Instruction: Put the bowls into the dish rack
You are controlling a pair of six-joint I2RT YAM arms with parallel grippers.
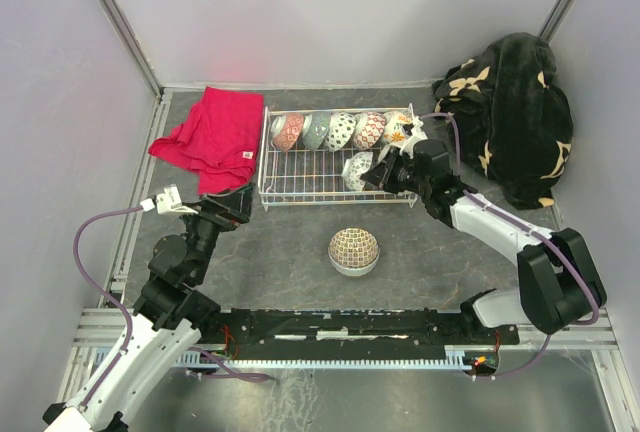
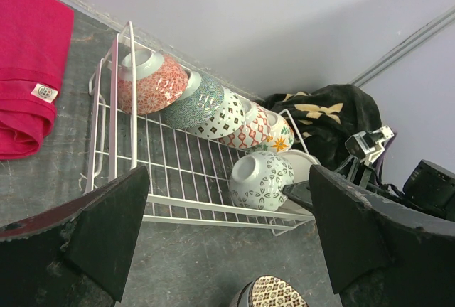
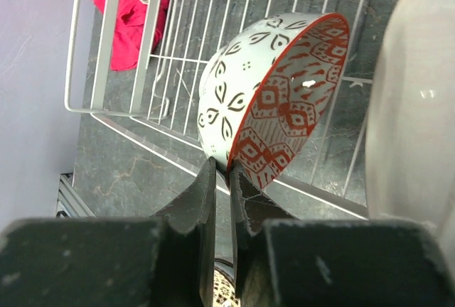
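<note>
A white bowl with grey leaf pattern and red interior (image 3: pixel 242 87) sits tilted in the front row of the white wire dish rack (image 1: pixel 300 192). My right gripper is at its lower rim, fingertips close together; whether they grip it is unclear. A plain pale bowl (image 3: pixel 405 101) stands to its right. Several patterned bowls (image 1: pixel 340 130) line the back row. Stacked bowls, the top one with a gold lattice (image 1: pixel 353 249), rest on the grey surface before the rack. My left gripper (image 1: pixel 236 207) is open, left of the rack, holding nothing.
A red cloth (image 1: pixel 215 132) lies left of the rack and a dark star-patterned cloth (image 1: pixel 505 117) to its right. The surface left and right of the stacked bowls is clear.
</note>
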